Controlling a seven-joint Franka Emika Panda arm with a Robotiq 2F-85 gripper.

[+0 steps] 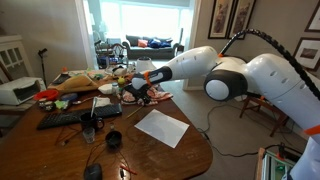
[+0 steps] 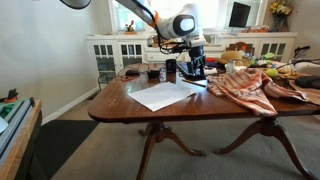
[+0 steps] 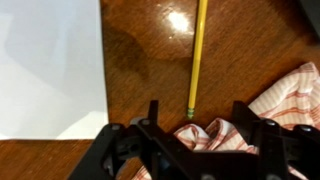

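Observation:
My gripper points down over the wooden table with its fingers spread apart. Between and just ahead of the fingertips in the wrist view lies a yellow pencil (image 3: 197, 60), its pale end close to the gap; it appears to rest on the tabletop. A white sheet of paper (image 3: 50, 70) lies to the left of the pencil. In exterior view 1 the gripper (image 1: 139, 97) is beyond the paper (image 1: 161, 127), beside the striped cloth. Exterior view 2 shows the gripper (image 2: 195, 73) low near the cloth's edge.
A crumpled red-and-white striped cloth (image 2: 243, 92) covers part of the table beside the gripper. A black keyboard (image 1: 62, 119), a dark cup (image 1: 113, 138) and several other items stand to the left in exterior view 1. The front right tabletop is mostly bare.

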